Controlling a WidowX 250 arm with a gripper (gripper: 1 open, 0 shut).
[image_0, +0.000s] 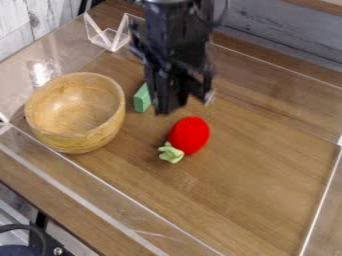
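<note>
My dark gripper (164, 95) hangs over the middle of the table, blurred, so the state of its fingers is unclear. Below it, slightly right, a red toy vegetable (190, 134) with a pale green top lies on the wood. A wooden bowl (72, 128) sits at the left. A small green object (142, 99) lies between bowl and gripper, partly behind the gripper.
The wooden table (254, 190) is clear at the right and front. A clear rack (108, 32) stands at the back left. Raised edges border the table at left and right.
</note>
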